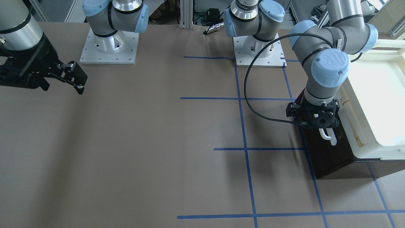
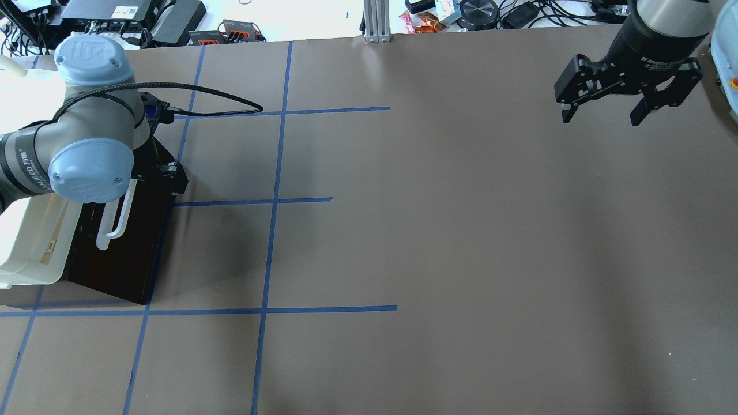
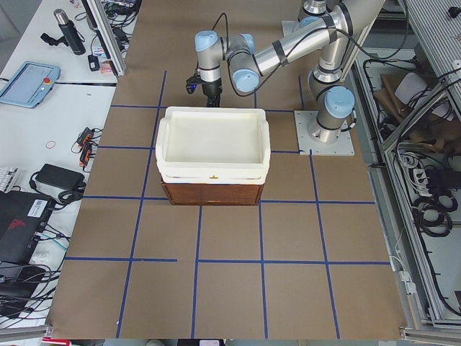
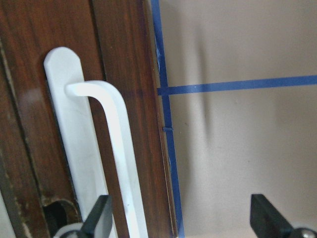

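A dark wooden box [image 1: 334,159] lies on the taped floor, its side carrying a white handle [image 4: 121,148] on a white plate [image 2: 110,221]. My gripper hangs low over that side at the handle, its fingertips wide apart in the left wrist view, open, one beside the handle, the other over bare floor. In the front view its black body [image 1: 315,114] partly hides the handle.
A white open tray [image 3: 212,144] sits on the box. A second black gripper [image 2: 626,90] and other arm bases stand around the edges. The floor beside the box is clear.
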